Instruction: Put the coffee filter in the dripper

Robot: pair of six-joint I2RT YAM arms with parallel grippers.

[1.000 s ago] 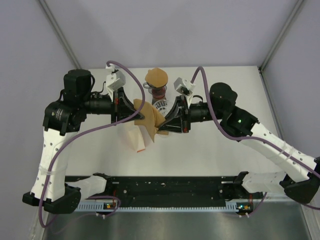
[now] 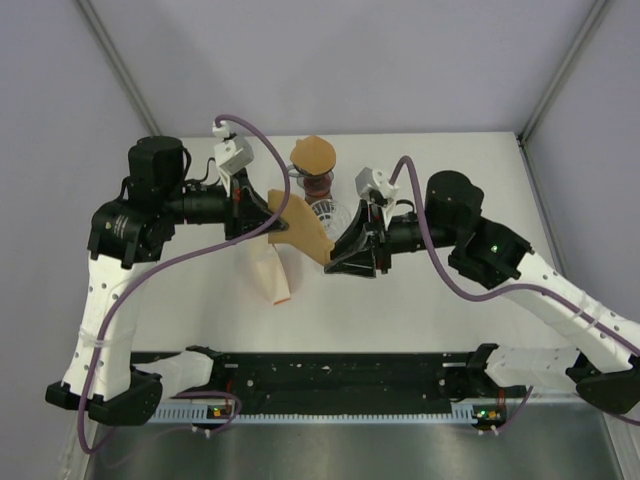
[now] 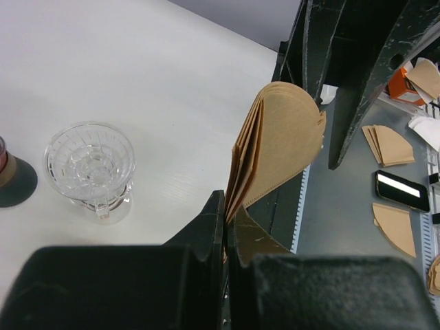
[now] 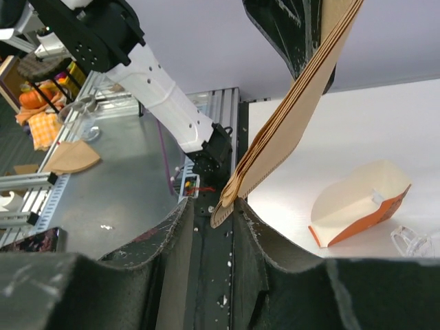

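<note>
A folded stack of brown paper filters (image 2: 298,228) is pinched in my left gripper (image 2: 262,215), which is shut on it; in the left wrist view it (image 3: 278,137) rises from between the fingertips. My right gripper (image 2: 355,255) stands just right of the stack's free end, its fingers apart; in the right wrist view the stack (image 4: 289,124) reaches down to just above those fingertips, and whether it touches them is unclear. A clear ribbed glass dripper (image 3: 89,162) on a glass stand sits on the white table, partly hidden behind the grippers from above.
An open filter pack (image 2: 268,275) lies on the left of the white table. Behind the dripper stands a glass vessel with a brown lid (image 2: 313,158). The table's front and right are clear.
My right gripper has opened from around the stack's end and backed slightly to the right. The stack's free end has straightened. The left gripper is nearly still.
</note>
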